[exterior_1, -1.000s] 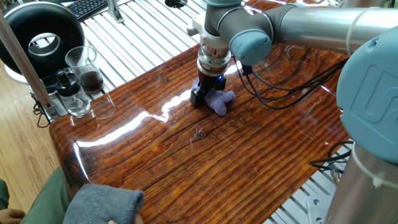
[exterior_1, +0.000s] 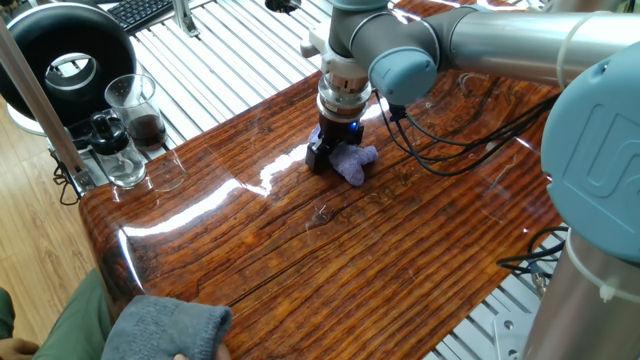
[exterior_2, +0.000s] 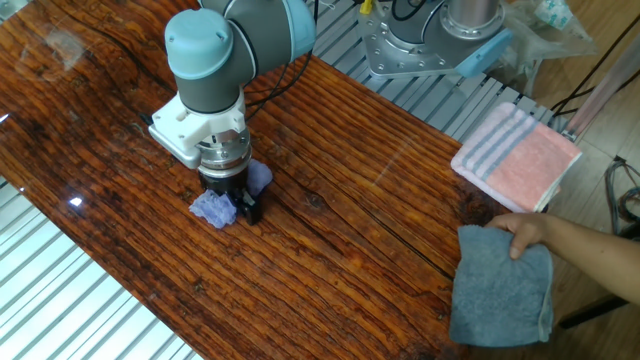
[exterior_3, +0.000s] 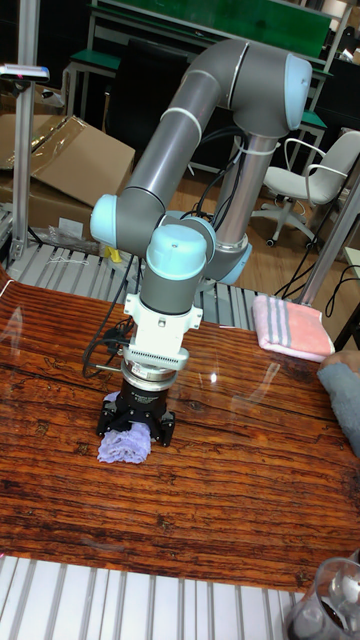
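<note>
A crumpled purple cloth (exterior_3: 126, 443) lies on the glossy wooden table (exterior_2: 330, 250). My gripper (exterior_3: 136, 429) is lowered right over it, pointing down at the tabletop. In exterior view 3 the black fingers (exterior_3: 166, 430) stand wide apart, one at each side, with part of the cloth between them. Folds of the purple cloth (exterior_2: 213, 209) come out on both sides of the gripper (exterior_2: 232, 205) in exterior view 2. From exterior view 1, the cloth (exterior_1: 352, 162) shows beside the gripper (exterior_1: 336, 152); its middle is hidden under the fingers.
A person's hand (exterior_2: 525, 232) holds a grey towel (exterior_2: 500, 290) at one table end. A folded pink striped towel (exterior_2: 525, 155) lies near one corner. A glass jar (exterior_1: 118, 155) and a tall glass (exterior_1: 140, 105) stand at another corner. The middle of the tabletop is bare.
</note>
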